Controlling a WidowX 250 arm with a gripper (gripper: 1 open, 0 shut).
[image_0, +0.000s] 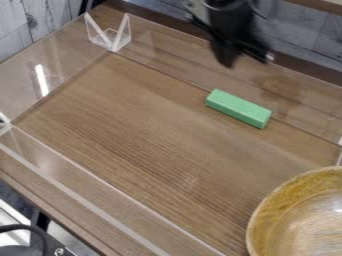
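The black robot arm with its gripper (221, 55) hangs at the top centre, blurred, its fingertips raised above the table behind a green block (238, 108). The block lies flat and alone on the wooden table (134, 160). Nothing shows between the fingers; whether they are open or shut is hard to tell in the blur.
A yellow bowl (301, 215) sits at the lower right. A clear plastic piece (110, 32) stands at the back left. A dark cable lies at the lower left corner. The middle and left of the table are otherwise clear.
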